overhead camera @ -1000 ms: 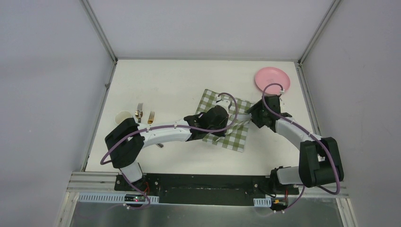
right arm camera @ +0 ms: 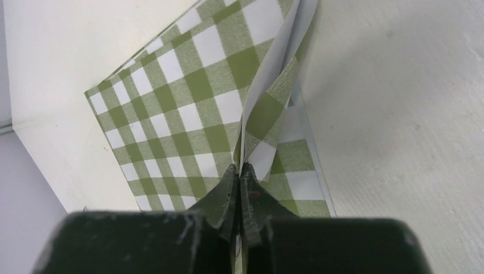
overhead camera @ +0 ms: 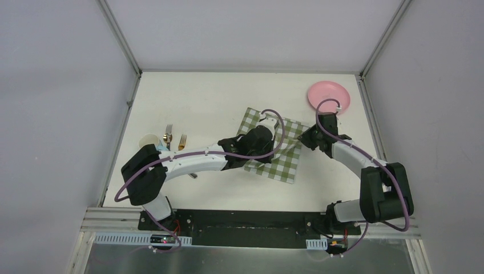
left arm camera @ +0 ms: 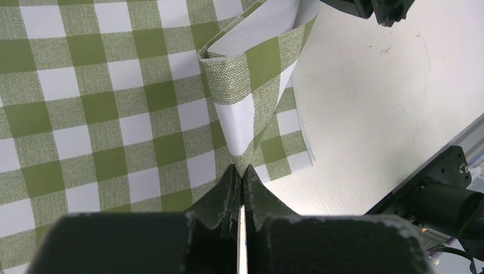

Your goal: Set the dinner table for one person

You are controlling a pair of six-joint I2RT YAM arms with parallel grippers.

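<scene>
A green-and-white checked placemat [overhead camera: 282,167] lies mid-table, its upper layer lifted and creased. In the left wrist view, my left gripper is shut on a pinched corner of the placemat [left arm camera: 160,114], which rises from it in a fold. My right gripper is shut on the raised edge of the same placemat [right arm camera: 200,103], at its right side. Seen from above, the left gripper [overhead camera: 269,162] and right gripper [overhead camera: 301,138] stand a short distance apart, and the left arm covers part of the cloth.
At the back right is a pink plate [overhead camera: 329,95], close behind the right arm. To the left stand a pale cup [overhead camera: 149,140], a fork [overhead camera: 169,129], a spoon [overhead camera: 167,137] and a gold fork [overhead camera: 182,141], with the left arm near them. The back left of the table [overhead camera: 194,94] is clear.
My right gripper has gone from open around the placemat's fold to shut on it, flattening the roll. The left gripper keeps its grip, its arm having shifted slightly.
</scene>
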